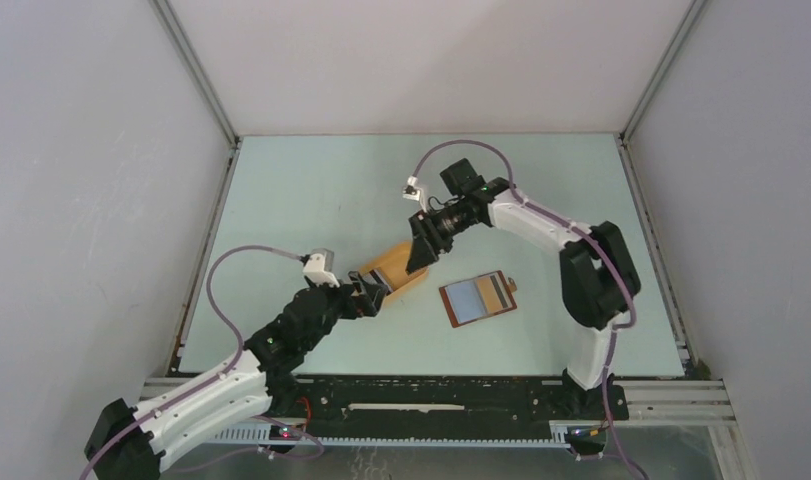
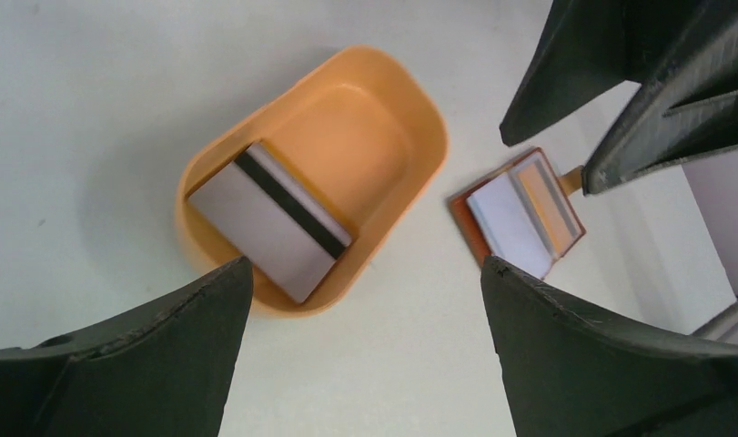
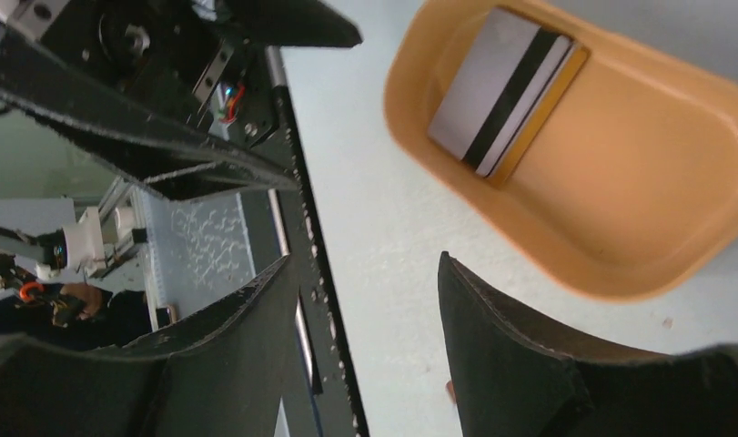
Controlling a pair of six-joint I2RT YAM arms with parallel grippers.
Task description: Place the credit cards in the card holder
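Observation:
A grey-white card with a black stripe [image 2: 272, 218] lies in one end of the orange tray [image 2: 383, 68]. A yellow edge [image 3: 540, 114] shows beside it, perhaps another card beneath. The brown card holder [image 1: 479, 299] lies flat on the table to the right of the tray, with a pale blue panel and tan and dark strips on its face. My left gripper [image 1: 369, 295] is at the tray's near left end, its fingers [image 2: 165, 337] apart and empty. Over the tray's right side hangs my right gripper [image 1: 421, 262], fingers [image 3: 247, 350] also apart with nothing between them.
Both grippers are close together over the tray, each showing in the other's wrist view. A small brown tab [image 1: 512, 285] sticks out at the holder's right edge. The back of the table [image 1: 311, 180] is clear.

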